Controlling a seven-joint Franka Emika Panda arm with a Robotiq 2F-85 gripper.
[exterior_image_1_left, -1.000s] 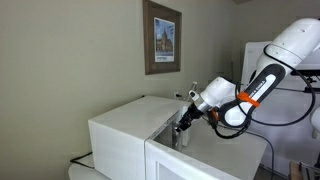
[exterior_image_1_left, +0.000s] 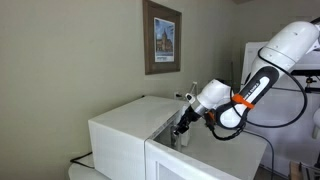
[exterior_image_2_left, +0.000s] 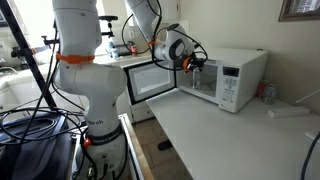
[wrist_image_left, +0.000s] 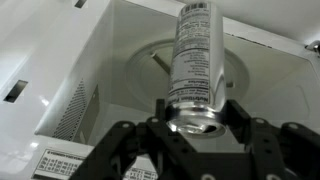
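Observation:
My gripper is shut on a silver can (wrist_image_left: 194, 62) with printed text, its rounded end facing the wrist camera. Behind the can in that view are the white interior and round plate (wrist_image_left: 238, 75) of a microwave. From the second exterior view, the microwave (exterior_image_2_left: 237, 88) stands with its door (exterior_image_2_left: 150, 78) swung open, and the can (exterior_image_2_left: 197, 77) hangs upright at the opening below the arm. In the first exterior view the gripper (exterior_image_1_left: 181, 127) is partly hidden by the microwave's body.
Clear white counter (exterior_image_2_left: 180, 125) lies in front of the microwave. Small cans (exterior_image_2_left: 268, 93) stand beside it at the back right. A framed picture (exterior_image_1_left: 162, 38) hangs on the wall. The open door flanks the arm.
The arm has shifted only slightly near the microwave opening. No other object has visibly moved.

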